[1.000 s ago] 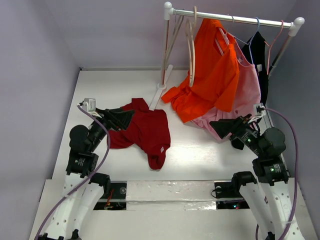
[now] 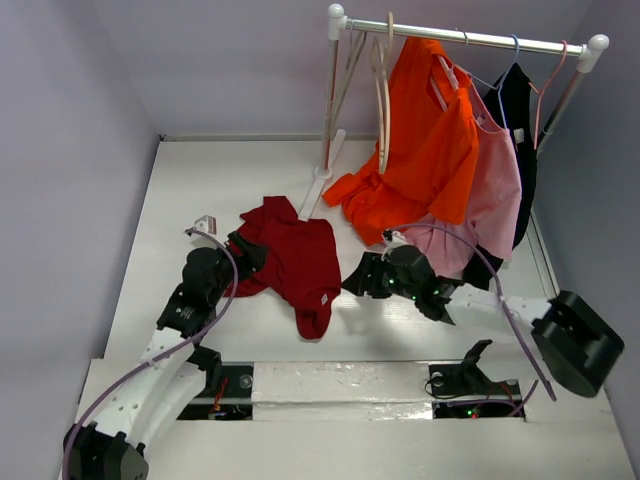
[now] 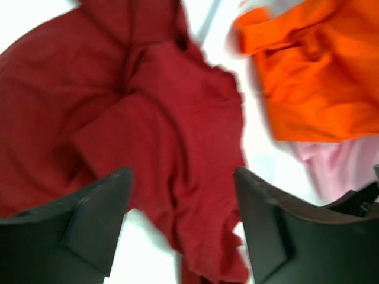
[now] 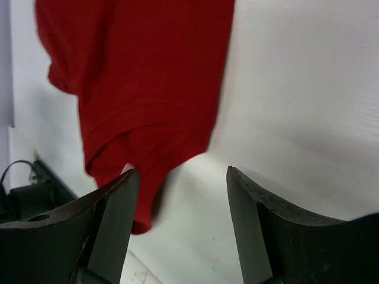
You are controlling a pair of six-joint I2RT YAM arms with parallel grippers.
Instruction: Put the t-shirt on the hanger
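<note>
A dark red t shirt (image 2: 295, 265) lies crumpled on the white table, also filling much of the left wrist view (image 3: 148, 130). My left gripper (image 2: 247, 250) hangs over its upper left part; in its wrist view the fingers stand apart above the cloth. My right gripper (image 2: 360, 280) is just beside the shirt's right edge, open, with the cloth (image 4: 148, 94) to the left of and ahead of its fingers. Pale hangers (image 2: 383, 110) hang on the rail above.
An orange garment (image 2: 420, 140), a pink one (image 2: 490, 180) and a black one hang on the rack (image 2: 480, 39) at right, the orange reaching down onto the table. The table (image 2: 180, 170) is clear at upper left.
My right arm has swung left, down toward the shirt's right edge. My left gripper has moved a little right and down over the shirt. The shirt lies unchanged.
</note>
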